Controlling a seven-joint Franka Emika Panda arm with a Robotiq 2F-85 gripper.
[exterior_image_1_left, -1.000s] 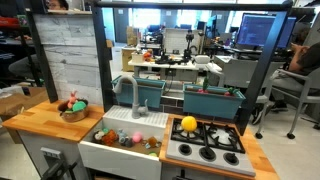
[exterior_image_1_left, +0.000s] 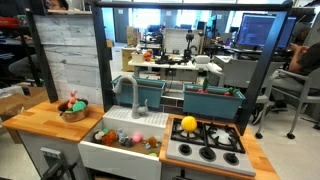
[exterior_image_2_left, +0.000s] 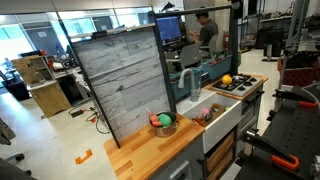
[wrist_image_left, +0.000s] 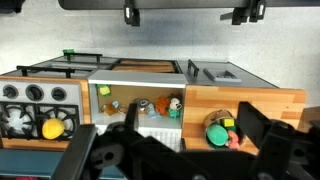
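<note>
My gripper stands open in the wrist view, its dark fingers wide apart with nothing between them, above the toy kitchen. Below it lies the white sink (wrist_image_left: 155, 127), with several small toys along one side, among them an orange-red one (wrist_image_left: 175, 103). A bowl (exterior_image_1_left: 74, 115) on the wooden counter holds a green round item (wrist_image_left: 217, 134) and other colourful pieces. On the stove (exterior_image_1_left: 208, 150) rests a yellow-orange ball (exterior_image_1_left: 189, 124). The gripper's fingers are not clearly visible in either exterior view.
A grey faucet (exterior_image_1_left: 134, 92) rises behind the sink. Blue-green bins (exterior_image_1_left: 212, 104) hang behind the stove, and a dark frame (exterior_image_1_left: 103, 60) stands around the kitchen. Bare wooden counter (exterior_image_2_left: 135, 158) lies beside the bowl.
</note>
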